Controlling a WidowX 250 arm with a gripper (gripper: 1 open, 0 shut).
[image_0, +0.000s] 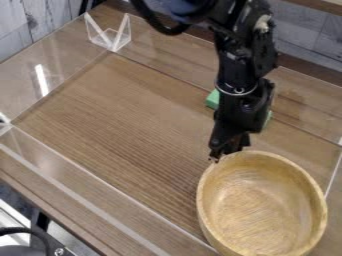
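Observation:
A large pale wooden bowl (261, 210) sits at the lower right of the table. My black gripper (218, 150) hangs at the bowl's far left rim, fingertips low by or on the rim; it looks shut, though whether any of the rim is between the fingers cannot be told. A green block (214, 99) lies behind the gripper, partly hidden by it.
The wooden table (100, 130) is clear across the middle and left. A clear plastic V-shaped piece (110, 32) stands at the back left. Walls border the back, and a black cable lies at the lower left corner.

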